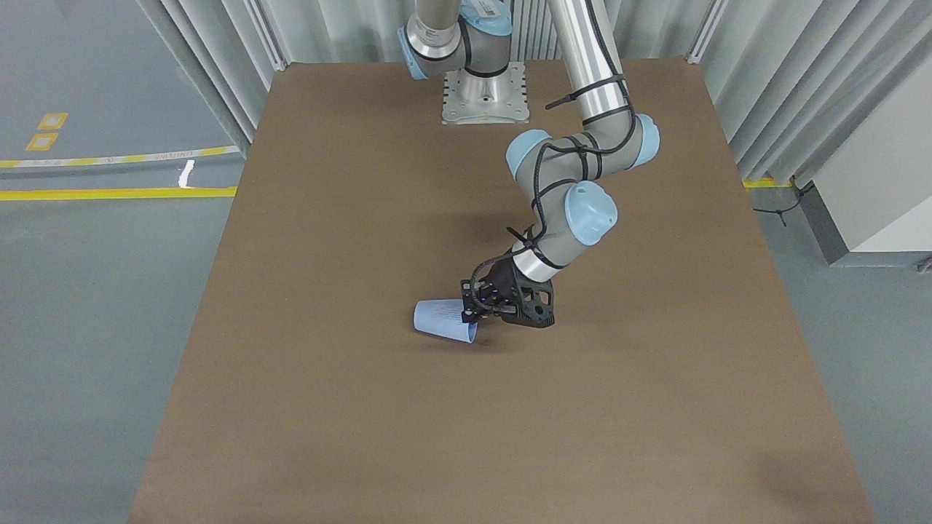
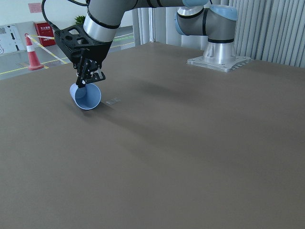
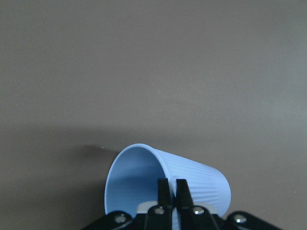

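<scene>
A light blue ribbed cup (image 1: pixel 437 319) lies on its side on the brown table (image 1: pixel 349 410), mouth toward the right in the front view; in the left view its open mouth (image 2: pixel 89 100) faces the camera. My black gripper is down at the cup's rim in the wrist view, its two fingers close together with the rim at or between their tips. Whether it is shut on the rim is hard to tell.
My arm stands on a metal base (image 1: pixel 485 106) at the table's back. The rest of the tabletop is bare. Curtains hang behind the table.
</scene>
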